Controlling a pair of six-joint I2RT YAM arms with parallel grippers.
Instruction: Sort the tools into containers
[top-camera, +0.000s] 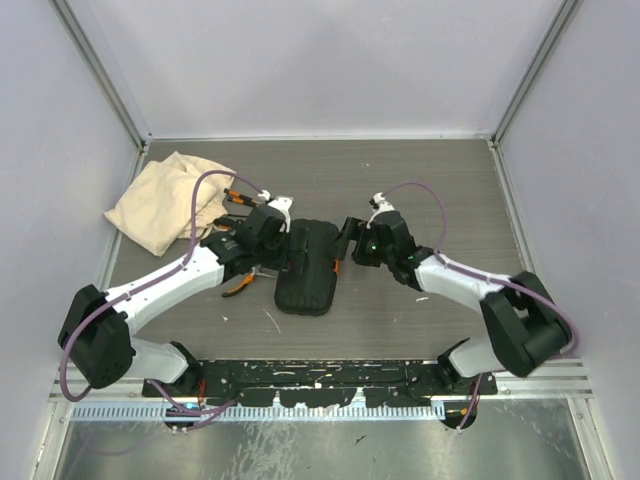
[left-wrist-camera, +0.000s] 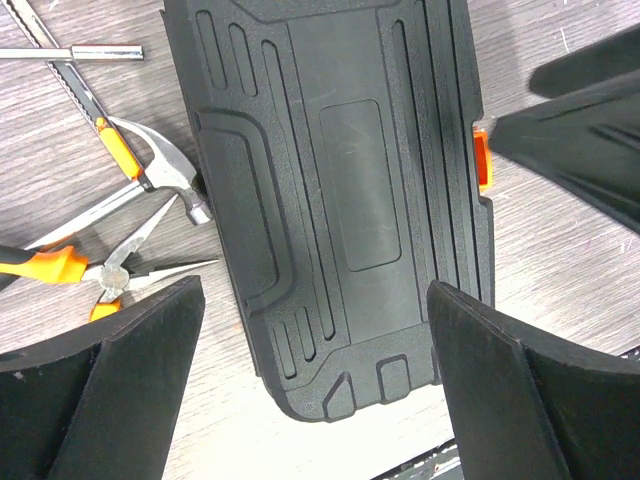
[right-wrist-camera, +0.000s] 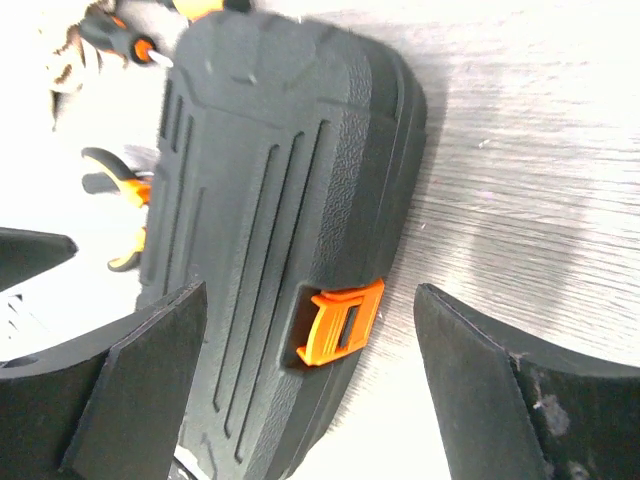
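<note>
A closed black tool case (top-camera: 306, 285) with an orange latch (right-wrist-camera: 342, 322) lies flat on the table between my arms. Over its left part, my left gripper stands part open with nothing between its fingers. My right gripper is at the case's right side, also open, with the latch showing in the gap between its fingers. Left of the case lie a hammer (left-wrist-camera: 168, 165), pliers with orange handles (left-wrist-camera: 113, 275) and a long toothed tool with a yellow end (left-wrist-camera: 118, 150). A screwdriver (right-wrist-camera: 120, 38) shows near the case's far end.
A beige cloth bag (top-camera: 160, 205) lies at the back left, with tools beside it. Bare table (top-camera: 440, 180) spreads at the back and right. Side walls bound the table.
</note>
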